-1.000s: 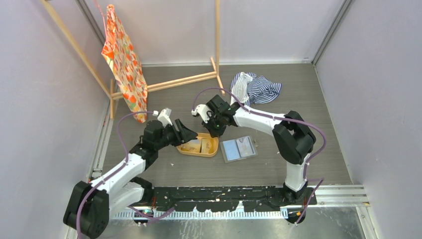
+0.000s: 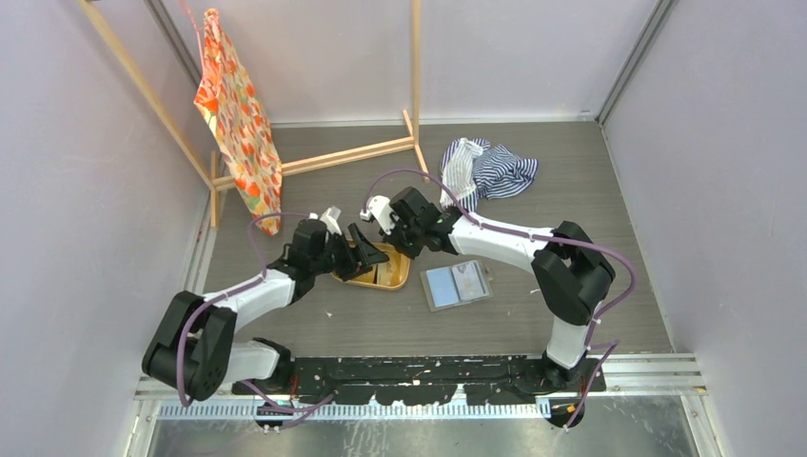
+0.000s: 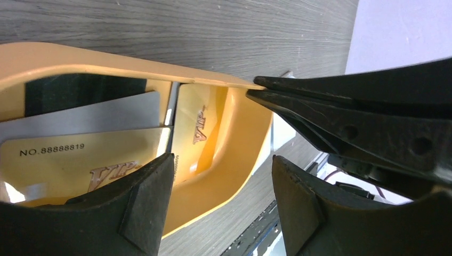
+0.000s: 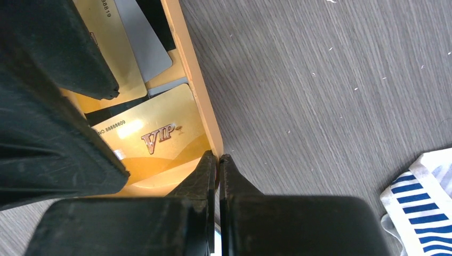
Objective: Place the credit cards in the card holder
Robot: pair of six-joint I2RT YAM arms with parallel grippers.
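Note:
An orange box (image 2: 395,281) holds gold VIP cards (image 4: 154,133) and silver cards (image 4: 146,45). In the right wrist view my right gripper is shut on the box's rim (image 4: 200,90) at a corner. My left gripper (image 2: 357,257) is over the box; in the left wrist view its fingers stand apart, low beside the cards (image 3: 74,154), with nothing visible held between them. A clear card holder (image 2: 457,284) with a blue section lies right of the box on the table.
A striped cloth (image 2: 500,171) lies at the back right. A wooden rack (image 2: 347,157) with a floral cloth (image 2: 238,124) stands at the back left. The table right of the card holder is mostly clear.
My left arm has moved right, further over the box. The box has shifted slightly; the right gripper at its rim has moved only a little.

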